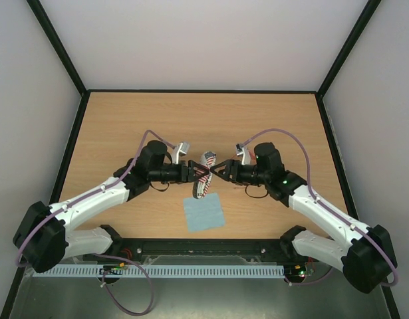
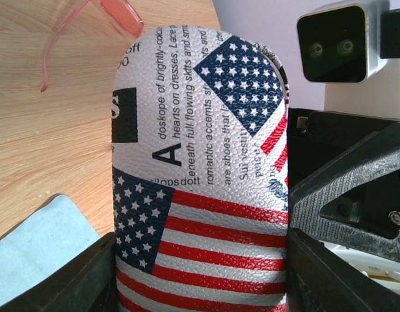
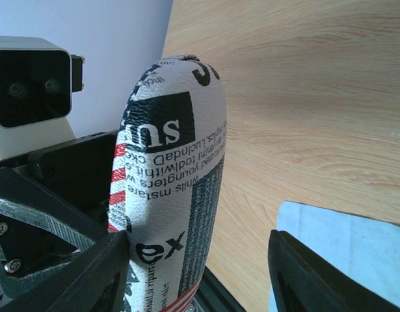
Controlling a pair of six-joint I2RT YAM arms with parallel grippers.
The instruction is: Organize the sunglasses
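Observation:
An eyeglass case (image 1: 208, 159) printed with stars, stripes and newsprint stands between the two arms, raised and long. My left gripper is shut on it, with a finger on either side in the left wrist view. From the other side, my right gripper meets the case; its fingers are part open. One right finger (image 3: 112, 266) lies against or very near the case, while the other (image 3: 294, 266) stands clear of it. Red-pink sunglasses (image 2: 123, 16) rest on the table, partly cut off in the left wrist view and mostly covered by the right arm from above.
A light blue cloth (image 1: 204, 212) lies flat on the wooden table (image 1: 137, 109), in front of the case. The back of the table is bare. Both grippers are very close together at the middle.

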